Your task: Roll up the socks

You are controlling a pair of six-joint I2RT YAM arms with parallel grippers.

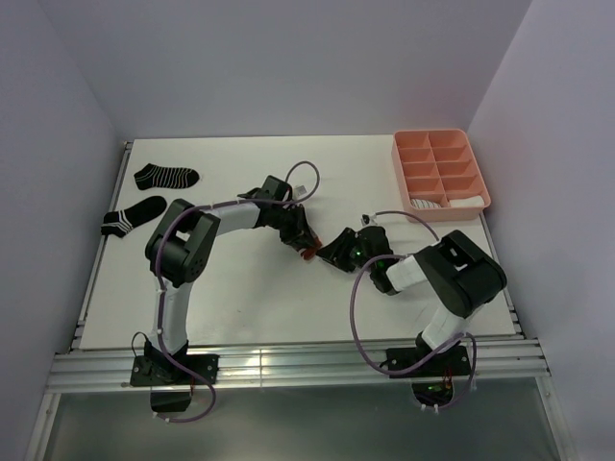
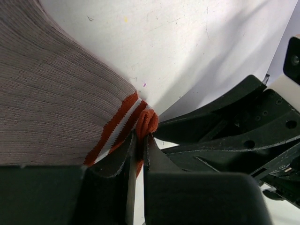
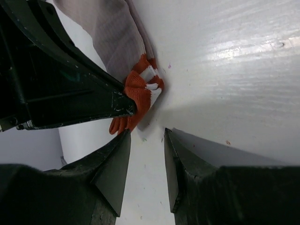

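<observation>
A grey sock point(image 2: 51, 98) with a red and white striped cuff point(image 2: 117, 126) lies on the white table. My left gripper is shut on that cuff, and red knit bulges out between its fingers. In the top view this sock point(image 1: 309, 254) is mostly hidden beneath the left gripper point(image 1: 306, 246). The right wrist view shows the cuff point(image 3: 143, 89) bunched at the left gripper's fingertip. Just short of it, low over the table, my right gripper is part open, with nothing between its fingers.
Two black striped socks point(image 1: 167, 177) point(image 1: 134, 216) lie at the far left. A salmon divided box point(image 1: 441, 173) stands at the back right, with white rolled items in its front compartments. The table's front middle is bare.
</observation>
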